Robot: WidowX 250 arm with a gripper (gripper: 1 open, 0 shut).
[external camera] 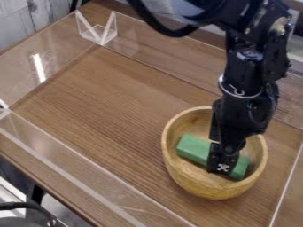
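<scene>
A round wooden bowl [183,173] sits at the lower right of the table. In it lies a green oblong block [193,151]. My black gripper [222,151] reaches down from the top right into the bowl, its fingers at the block and partly hiding it. The gripper is open; whether the fingertips touch the block is hard to tell.
The wooden table [95,106] is mostly clear to the left and behind the bowl. A clear plastic holder [97,27] stands at the back left. A black cable lies at the lower left edge.
</scene>
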